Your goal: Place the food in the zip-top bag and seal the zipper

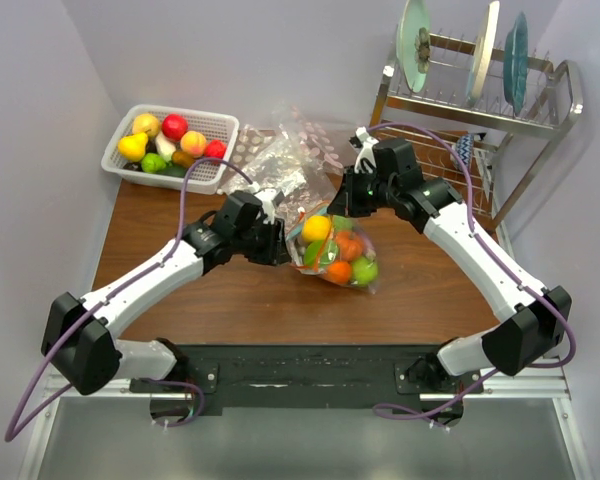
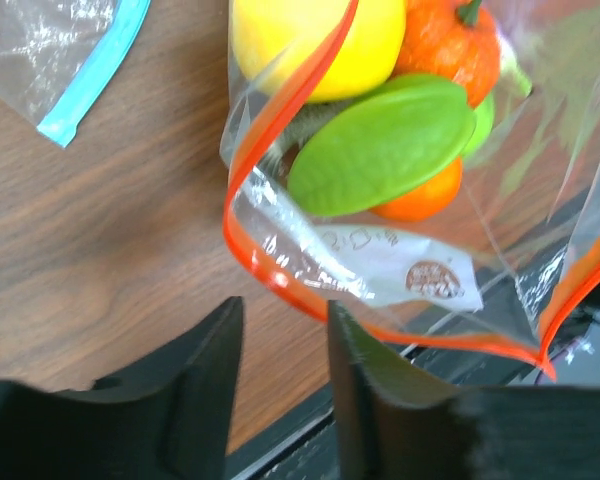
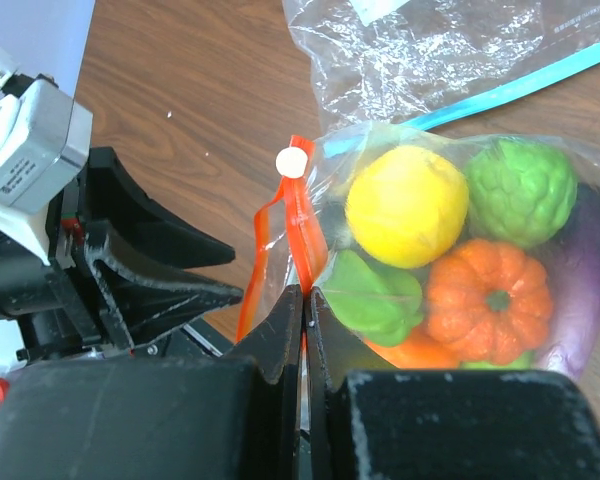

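Note:
The clear zip bag lies on the table with its orange-rimmed mouth toward the left arm. Inside are a yellow fruit, a green pepper, an orange pumpkin and a purple eggplant. My right gripper is shut on the orange zipper rim, below a white slider. My left gripper is part open at the mouth's near-left edge. The orange rim passes close by its right fingertip; whether they touch I cannot tell.
Another clear bag with a blue zipper lies flat behind the filled one. A white basket of fruit stands back left. At back right rises a dish rack with plates. The table's front left is clear.

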